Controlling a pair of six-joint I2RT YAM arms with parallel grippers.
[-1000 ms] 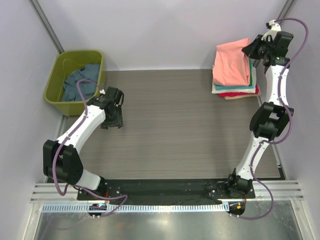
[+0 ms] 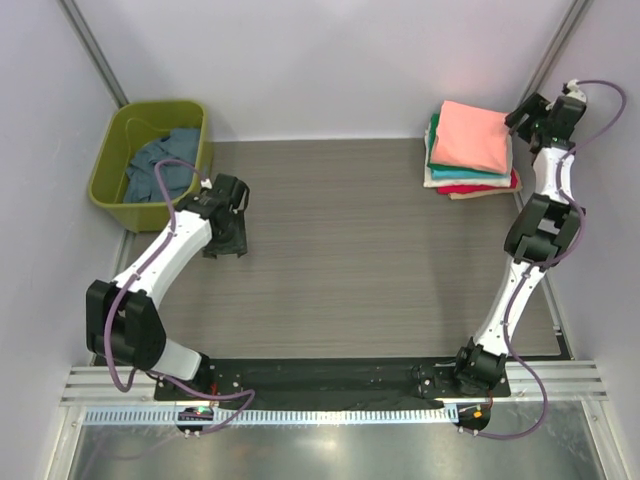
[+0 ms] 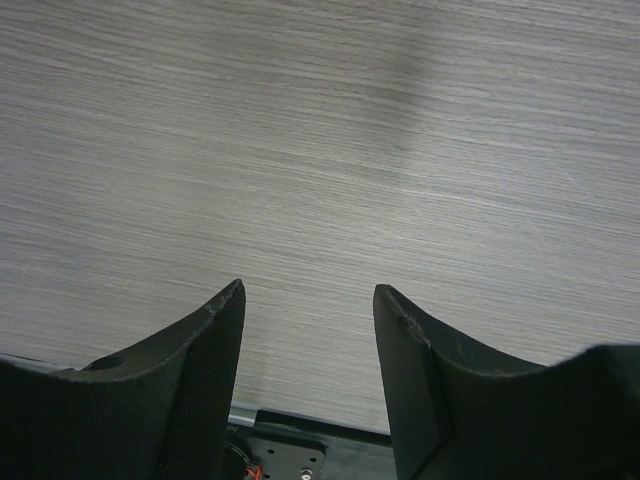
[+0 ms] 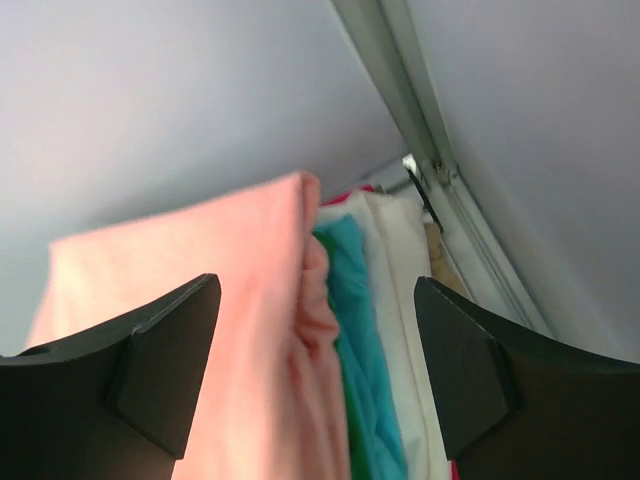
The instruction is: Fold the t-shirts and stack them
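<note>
A folded salmon shirt (image 2: 470, 137) lies on top of the stack at the back right corner of the table. Beneath it show green, teal, white (image 2: 467, 182), red and tan layers. My right gripper (image 2: 513, 118) is open at the stack's right edge. In the right wrist view its fingers (image 4: 165, 365) stand wide apart, with the salmon cloth's edge and the teal shirt (image 4: 362, 330) visible between them, nothing pinched. My left gripper hangs open and empty over bare table.
An olive bin (image 2: 103, 180) at the back left holds crumpled blue-grey cloth (image 2: 160, 160). The middle of the table (image 2: 330, 250) is clear. A white wall stands close behind the stack, and another to its right.
My right gripper and the salmon shirt's edge have moved rightward. The shirt now lies flatter over the stack. The left arm has barely moved.
</note>
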